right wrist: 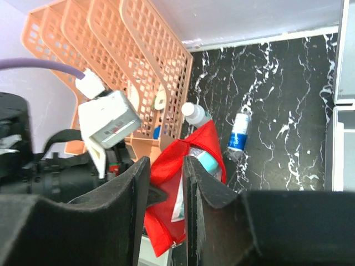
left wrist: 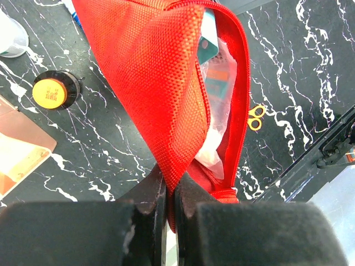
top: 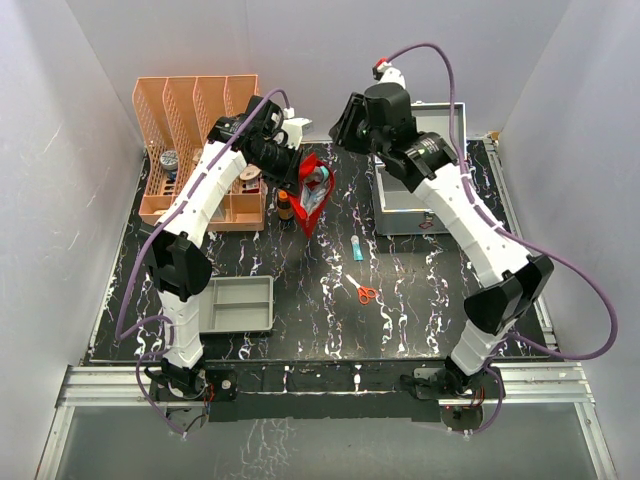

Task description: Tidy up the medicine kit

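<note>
A red pouch (top: 316, 212) hangs opened above the table, with a teal item (left wrist: 208, 39) and a clear plastic packet (left wrist: 218, 105) inside. My left gripper is shut on the pouch's red fabric edge. To the right of the pouch and apart from it in the top view is my right gripper (top: 343, 138). Its fingers (right wrist: 136, 194) stand part open, and between them only the pouch in the background shows. The grey medicine box (top: 412, 222) stands at the back right with its lid raised; the right arm covers part of it.
An orange rack (top: 150, 205) fills the back left. By it stand a brown bottle (left wrist: 50, 92) and a white bottle (right wrist: 196, 114). A small tube (top: 357, 248) and scissors (top: 366, 294) lie mid-table. At front left sits a grey tray (top: 236, 329). Front right is clear.
</note>
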